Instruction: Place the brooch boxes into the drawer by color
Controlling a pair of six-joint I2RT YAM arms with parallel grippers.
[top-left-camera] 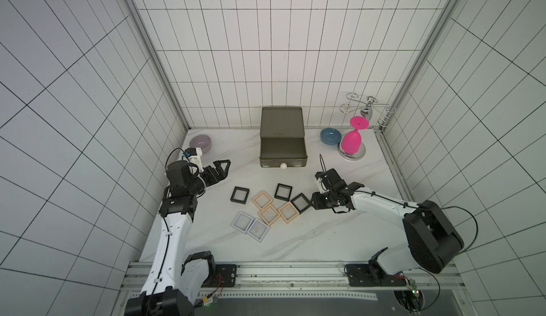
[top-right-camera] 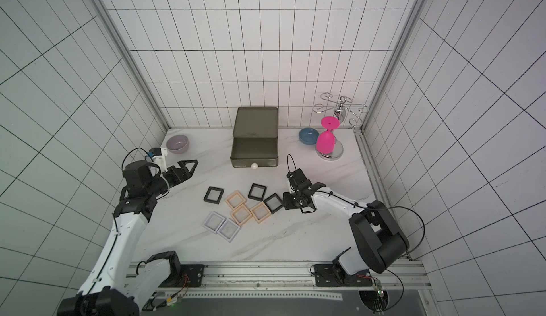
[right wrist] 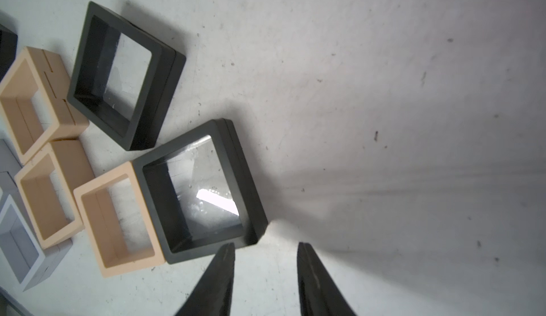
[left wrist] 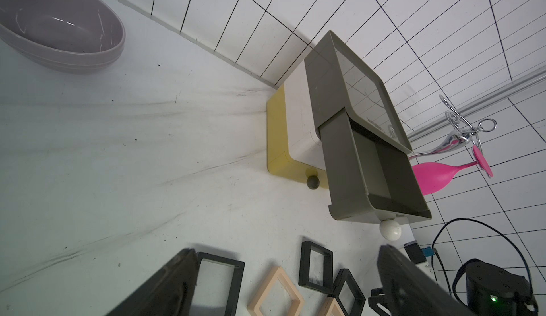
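Observation:
Three black brooch boxes [top-left-camera: 240,194], three peach ones [top-left-camera: 269,214] and two pale grey-blue ones [top-left-camera: 258,230] lie flat on the table. An olive-grey drawer [left wrist: 364,173] with a white knob juts out of its cabinet, and its visible inside is empty. Beside the rightmost black box [right wrist: 241,190], my right gripper is part open. Its left fingertip is close to that box's near edge, with nothing between the fingers. My left gripper is wide open and empty, above the table's left side.
Below the grey drawer are white and yellow cabinet layers [left wrist: 277,139], with a dark knob [left wrist: 312,182] in front. A mauve bowl [top-left-camera: 200,142] stands back left. Back right are a blue bowl [top-left-camera: 330,136] and a pink goblet [top-left-camera: 351,142]. The front right table is clear.

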